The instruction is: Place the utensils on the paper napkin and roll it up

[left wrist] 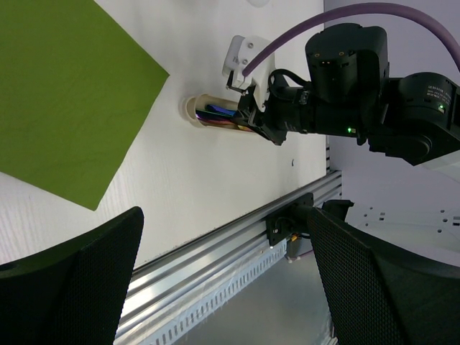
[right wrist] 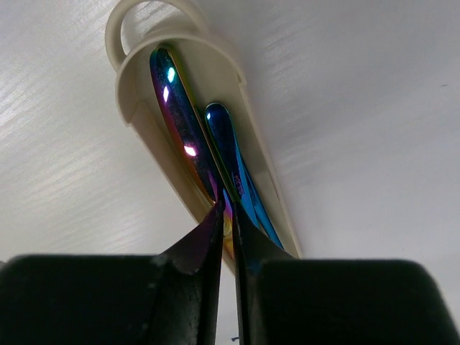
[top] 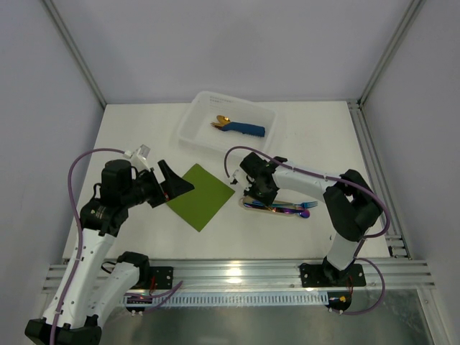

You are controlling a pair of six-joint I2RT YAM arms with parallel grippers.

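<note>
The green napkin lies flat and bare on the table, left of a narrow beige holder with the utensils. In the top view a blue fork and a purple spoon stick out of its right end. The right wrist view shows two iridescent handles side by side in the holder. My right gripper is down at these handles, its fingertips close together with a narrow gap; whether it grips one is unclear. My left gripper stands open and empty, above the napkin's left side.
A white bin at the back holds a rolled blue napkin with gold utensils showing at one end. Bare table lies in front of the napkin and at the far right. A metal rail runs along the front edge.
</note>
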